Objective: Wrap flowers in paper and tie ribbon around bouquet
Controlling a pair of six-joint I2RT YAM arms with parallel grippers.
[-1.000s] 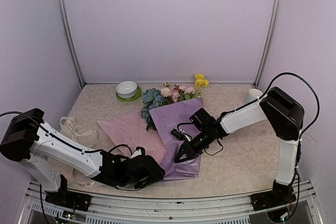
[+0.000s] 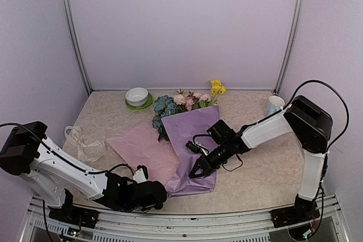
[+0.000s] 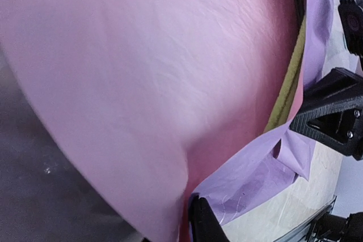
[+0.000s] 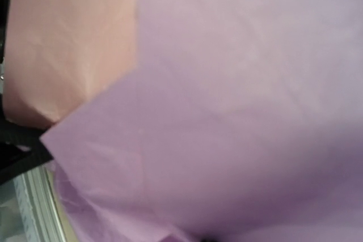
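Pink paper and purple paper lie partly overlapping, the purple folded over the stems of a bouquet of blue, pink and yellow flowers. My left gripper is low at the papers' near-left corner; in the left wrist view its fingers are among pink and purple paper, their state unclear. My right gripper is on the purple paper near its front; in the right wrist view paper fills most of the frame and hides the fingertips.
A white bowl on green plates stands at back left, a cream bag at left, a mug at back right. The front right of the table is clear.
My left gripper has moved slightly down and left toward the front edge, and more pink paper shows beside it. The right arm has shifted only slightly.
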